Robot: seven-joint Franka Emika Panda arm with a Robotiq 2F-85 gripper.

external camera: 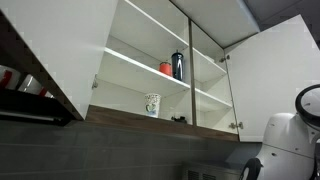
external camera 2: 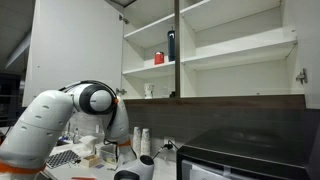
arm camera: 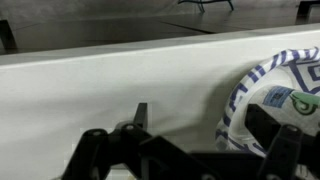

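In the wrist view my gripper stands open above a white surface (arm camera: 75,110), its two dark fingers wide apart with nothing held between them. A round dish (arm camera: 232,100) with a blue-patterned rim lies at the right, partly under the right finger (arm camera: 261,124). Inside the dish is a white, green and blue item (arm camera: 292,103), half hidden by the gripper; I cannot tell what it is. The white arm (external camera 2: 62,122) bends down toward the counter at the left of exterior view 2.
An open wall cabinet (external camera: 125,72) holds a red canister (external camera: 165,68), a dark blue cylinder (external camera: 178,66) and a patterned mug (external camera: 152,104). Stacked cups (external camera 2: 141,140) stand on the counter. A large black appliance (external camera 2: 245,140) occupies the right. Bare white surface lies left of the dish.
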